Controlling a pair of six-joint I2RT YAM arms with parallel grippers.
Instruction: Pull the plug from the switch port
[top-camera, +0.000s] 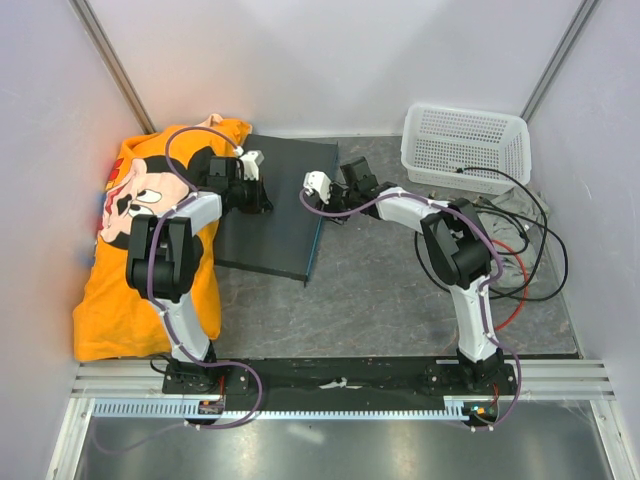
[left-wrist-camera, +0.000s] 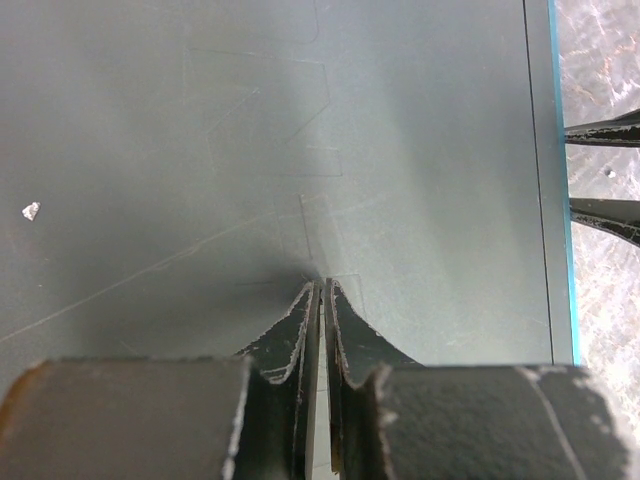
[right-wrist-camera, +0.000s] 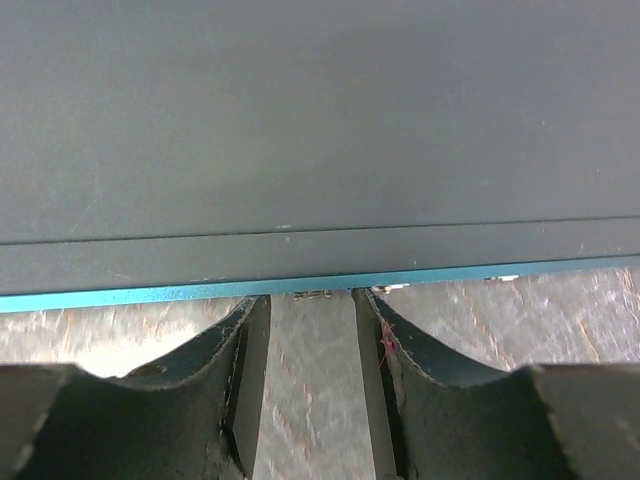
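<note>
A flat dark-grey switch case with a blue edge lies in the middle left. On its top rests my left gripper, shut, nothing between its tips. My right gripper is part open at the blue edge, around small gold contacts or a connector mostly hidden beneath that edge; I cannot tell if this is the plug. In the left wrist view the right gripper's fingers reach to that edge from the side.
An orange cloth covers the left side. A white basket stands at the back right, with black and red cables below it. The floor at centre front is clear.
</note>
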